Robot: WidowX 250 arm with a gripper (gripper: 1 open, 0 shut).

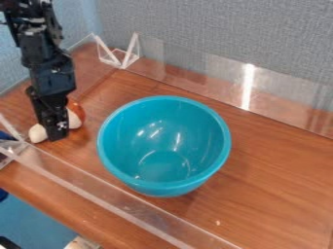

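My black gripper (53,111) is low at the left of the table, its fingers down over a small white and orange-red object (74,119). White parts show on both sides of the fingertips; whether the fingers are closed on it is hidden. A large teal bowl (164,146) stands in the middle of the table, to the right of the gripper and apart from it.
The wooden table (274,185) is clear to the right of the bowl. A clear plastic bracket (117,54) sits at the back left near the wall. Clear strips run along the back and front edges.
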